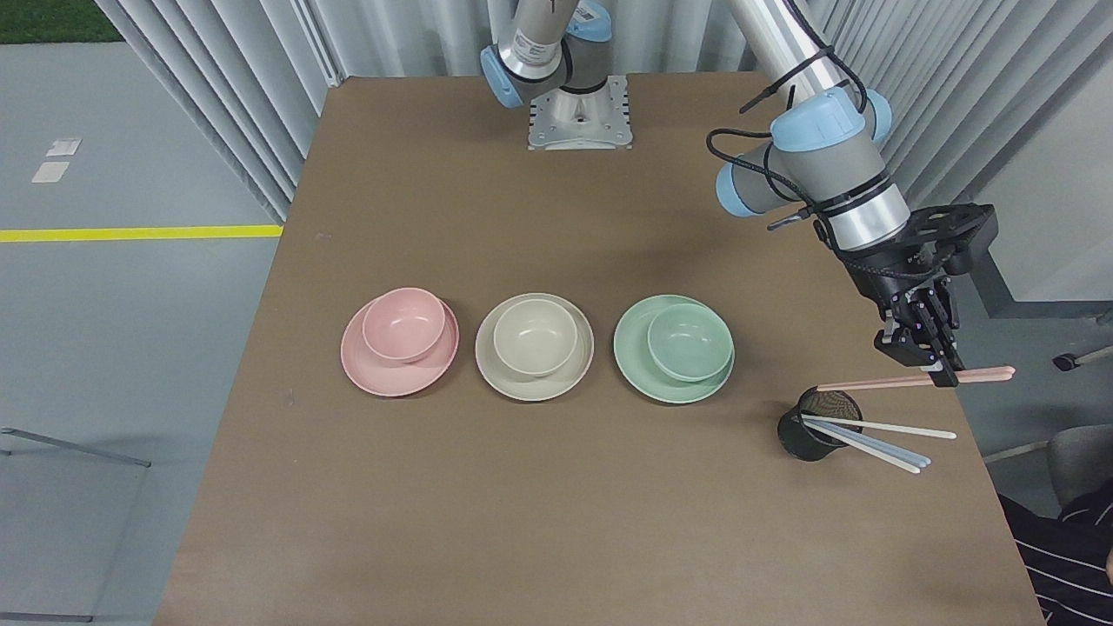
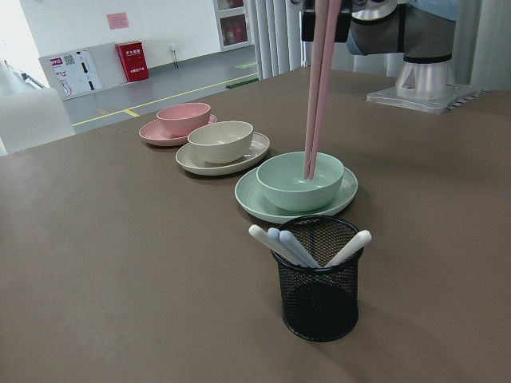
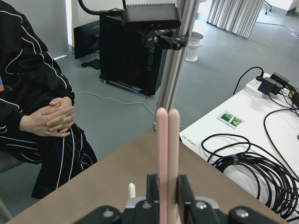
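Pink chopsticks [image 1: 866, 385] [image 2: 318, 96] [image 3: 173, 149] are held in my gripper [image 1: 934, 370], which is shut on them above the black mesh holder [image 1: 798, 433] [image 2: 318, 299] at the table's right edge. That holder has white and light blue chopsticks [image 1: 876, 447] [image 2: 299, 250] in it. Left of it, in the front view, a row of three bowls sits on matching plates: pink bowl [image 1: 403, 323], cream bowl [image 1: 535, 336] and green bowl [image 1: 689, 341].
The brown table [image 1: 574, 501] is clear in front of and behind the dishes. A seated person [image 3: 46, 121] is just beyond the right edge. A white side table with coiled cables [image 3: 252, 172] and a metal post [image 3: 170, 84] show in the wrist view.
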